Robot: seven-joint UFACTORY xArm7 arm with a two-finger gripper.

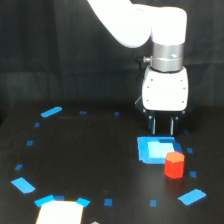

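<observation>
My gripper [161, 127] points straight down from the white arm, above the far edge of a blue square [144, 147] with a paler middle. Its two dark fingers stand apart, and I see nothing between them. A red block [174, 165] sits at the near right corner of the blue square, nearer the camera than the gripper and apart from it. At the bottom left, a cream-coloured block [60, 212] is partly cut off by the frame edge.
Blue tape strips [51, 112] and small blue squares mark the dark table. Another strip [191, 197] lies at the near right. Much of the table's middle and left is free of raised objects.
</observation>
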